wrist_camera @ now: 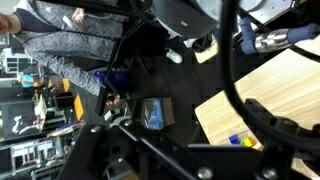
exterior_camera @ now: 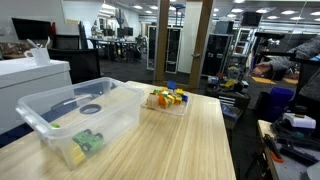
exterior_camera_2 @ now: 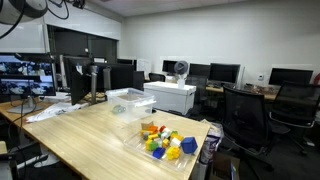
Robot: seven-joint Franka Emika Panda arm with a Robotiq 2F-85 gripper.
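Note:
Black parts of my gripper fill the lower part of the wrist view. Its two fingers appear spread, with floor and a table edge showing between them and nothing held. A clear bin [exterior_camera: 85, 120] stands on the wooden table, holding a few greenish-yellow things at its near end. Farther along the table, a clear shallow tray [exterior_camera_2: 143, 150] contains several colourful blocks [exterior_camera_2: 170, 139] in yellow, blue, orange and green. The arm [exterior_camera_2: 75, 75] is raised at the upper left of exterior view 2, well away from both containers.
Bare table [exterior_camera: 190, 140] lies to the right of the bin and around the tray. A person in a grey jacket [wrist_camera: 75, 50] sits or stands close by in the wrist view. Office chairs [exterior_camera_2: 245, 115] are beyond the table. A dark cable [wrist_camera: 228, 60] crosses the wrist view.

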